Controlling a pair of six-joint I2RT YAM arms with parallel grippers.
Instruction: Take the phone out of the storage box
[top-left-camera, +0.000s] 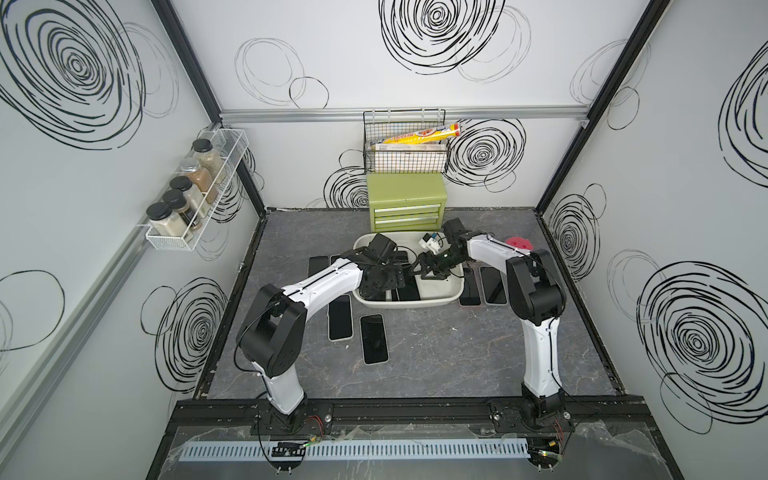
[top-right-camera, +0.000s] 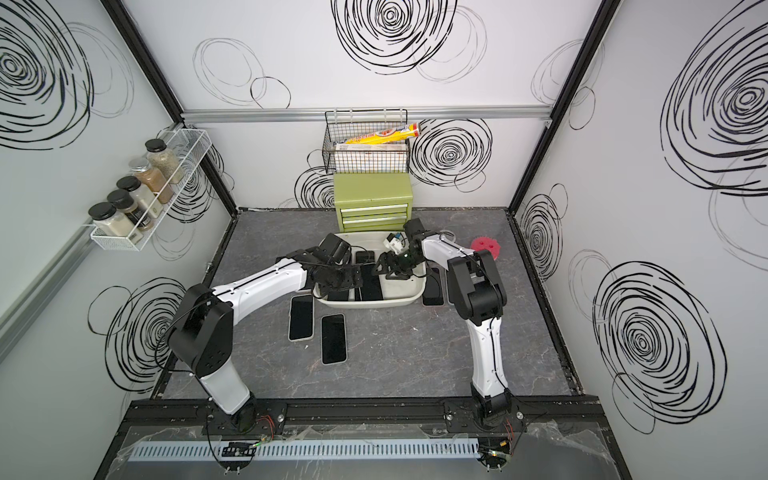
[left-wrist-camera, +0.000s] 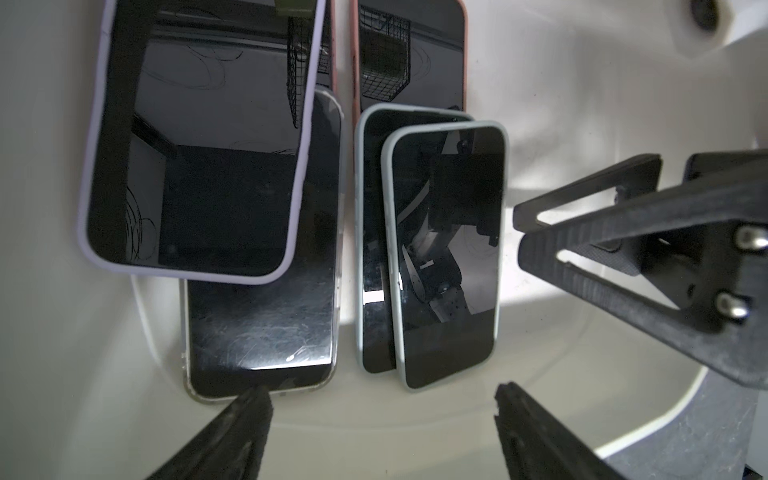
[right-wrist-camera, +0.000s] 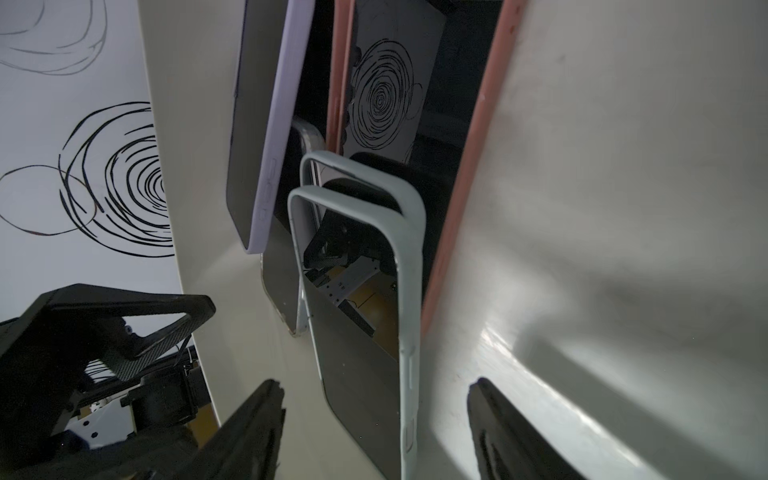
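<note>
The white storage box (top-left-camera: 428, 300) holds several phones: in the left wrist view a lilac-cased phone (left-wrist-camera: 200, 160), a clear-cased phone (left-wrist-camera: 256, 328), a pink-cased phone (left-wrist-camera: 412, 56) and two stacked pale-blue-cased phones (left-wrist-camera: 444, 256), whose edges (right-wrist-camera: 408, 320) show in the right wrist view. My left gripper hangs over the box, open, below the stacked phones in its view. My right gripper is open too, either side of the pale-blue phones' edge in its view and above them. A pale-blue-cased phone shows between my right gripper's fingers.
Several phones (top-left-camera: 374, 340) lie on the table around the box. A green drawer unit (top-left-camera: 406, 196) stands behind it, under a wire basket (top-left-camera: 384, 160). A red object (top-right-camera: 485, 246) lies at right. The front of the table is mostly clear.
</note>
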